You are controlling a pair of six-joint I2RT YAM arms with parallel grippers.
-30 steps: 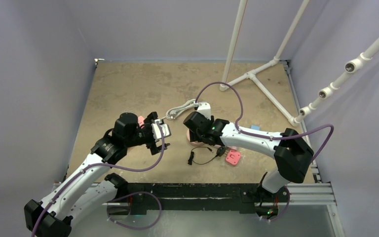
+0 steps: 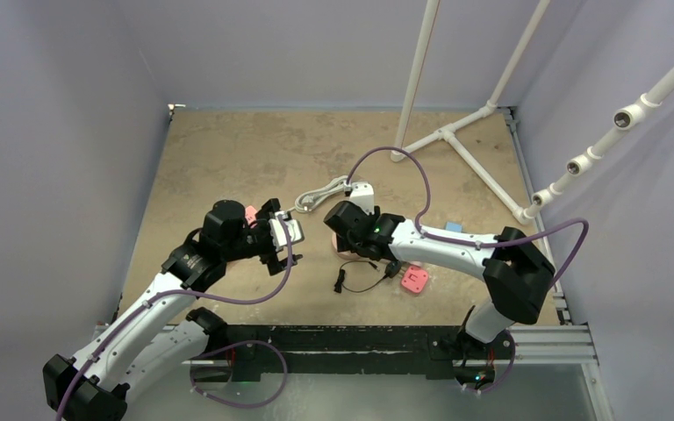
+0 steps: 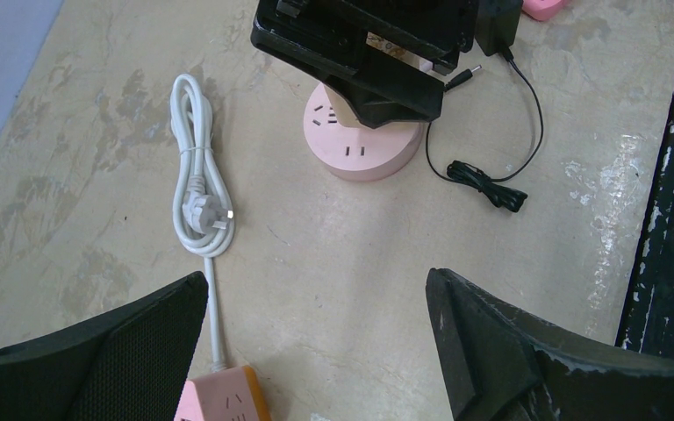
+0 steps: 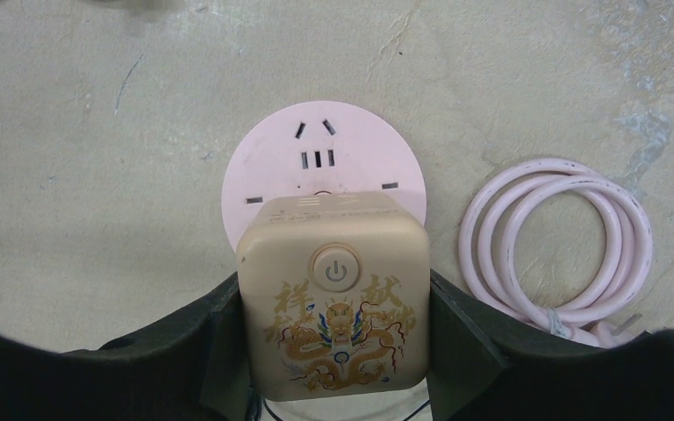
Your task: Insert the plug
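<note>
A round pink power socket (image 3: 351,158) (image 4: 320,140) lies on the bench, with several slots showing on top. On it, or just over it, is a beige cube plug (image 4: 333,316) with a dragon print and a power button. My right gripper (image 2: 355,232) has its fingers on both sides of the cube; whether they press on it I cannot tell, and the cube's underside is hidden. My left gripper (image 2: 285,237) stands open to the left, with nothing between its fingers.
A coiled white extension cord (image 3: 193,158) lies left of the socket, a pink coiled cable (image 4: 544,175) beside it. A black adapter (image 3: 496,26) with cable and pink blocks (image 2: 414,279) lie nearby. White pipe framework (image 2: 483,175) stands at back right.
The right arm has shifted very slightly at the socket. The left arm has not moved.
</note>
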